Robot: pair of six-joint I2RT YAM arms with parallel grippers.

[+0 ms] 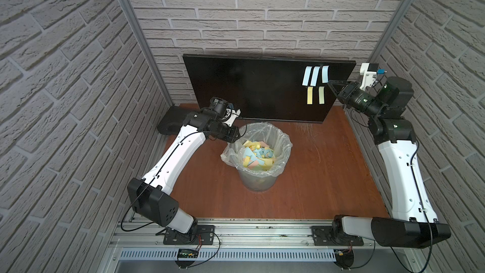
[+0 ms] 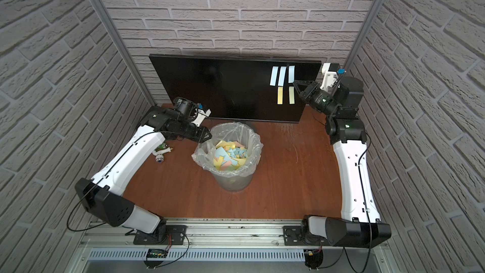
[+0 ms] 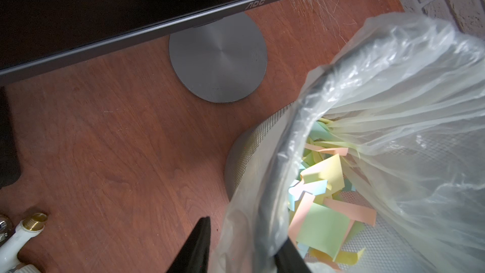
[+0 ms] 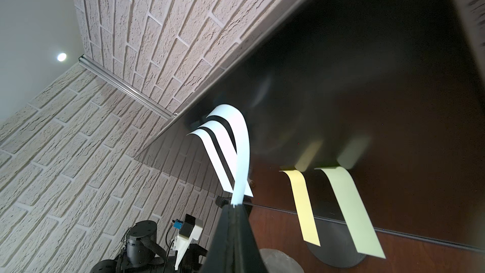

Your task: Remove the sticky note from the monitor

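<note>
Three blue sticky notes (image 1: pixel 314 74) stand in a row at the monitor's (image 1: pixel 242 83) upper right, with a yellow (image 2: pixel 280 95) and a pale green note (image 2: pixel 291 95) below. My right gripper is shut, its tips just below the nearest blue strip's lower end in the right wrist view; I cannot tell whether they touch it. My left gripper is shut on the rim of the lined bin's plastic bag (image 3: pixel 384 121). Loose colored notes fill the bin.
The bin stands mid-table (image 1: pixel 328 172) in front of the monitor. Metal fittings (image 3: pixel 20 237) lie at the left. Brick walls enclose both sides; the table's right part is clear.
</note>
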